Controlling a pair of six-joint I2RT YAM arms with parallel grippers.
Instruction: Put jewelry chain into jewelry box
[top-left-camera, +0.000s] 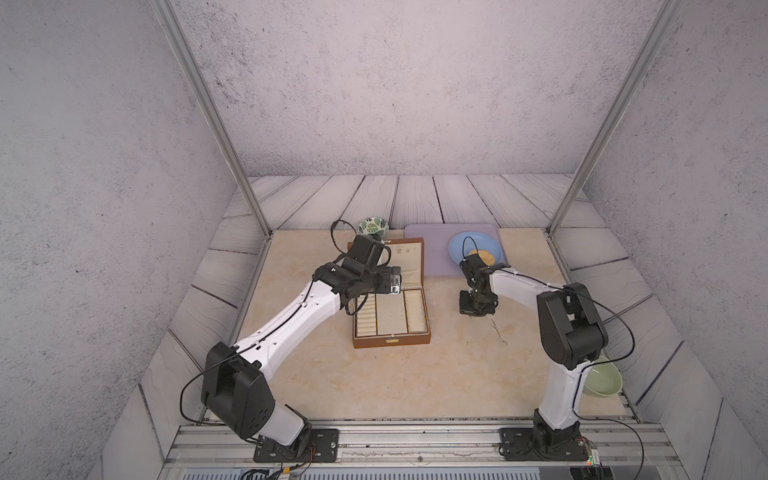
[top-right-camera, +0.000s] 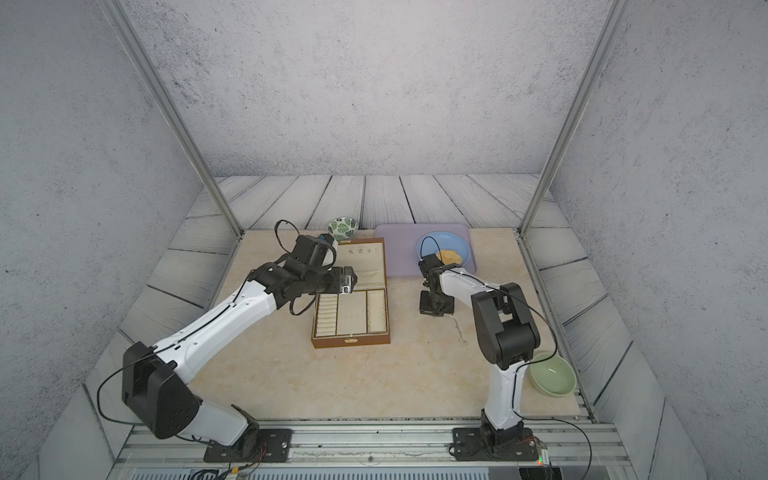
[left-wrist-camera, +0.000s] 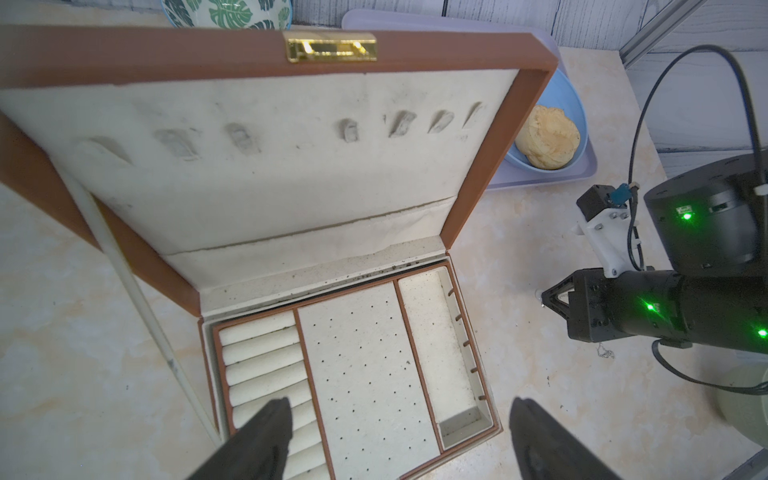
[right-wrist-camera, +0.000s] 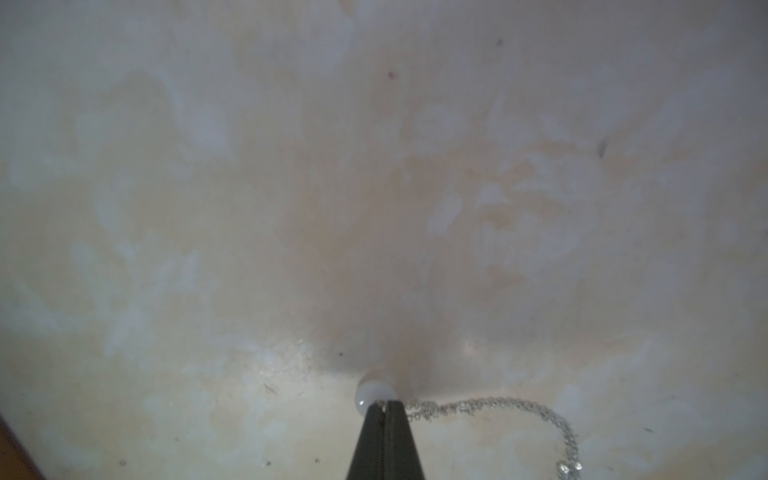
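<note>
A thin silver jewelry chain (right-wrist-camera: 512, 402) lies on the table, curving rightward from the right gripper's fingertips. Just left of those tips shows a round, whitish bead (right-wrist-camera: 369, 393). My right gripper points down at the tabletop, its fingers shut together at the chain's end; whether the chain is pinched between them I cannot tell. The brown jewelry box (top-left-camera: 392, 341) stands with its lid raised, left of the chain. Its cream compartments (left-wrist-camera: 364, 368) look empty in the left wrist view. Above the box hangs my left gripper, open, nothing between its fingers.
Behind the box sits a leaf-patterned bowl (top-left-camera: 373, 227). A purple tray (top-left-camera: 432, 240) at the back carries a blue plate (top-left-camera: 458, 245) with a yellowish, bread-like item (left-wrist-camera: 549, 137). One green bowl (top-right-camera: 553, 374) is at the right edge. The front of the table is clear.
</note>
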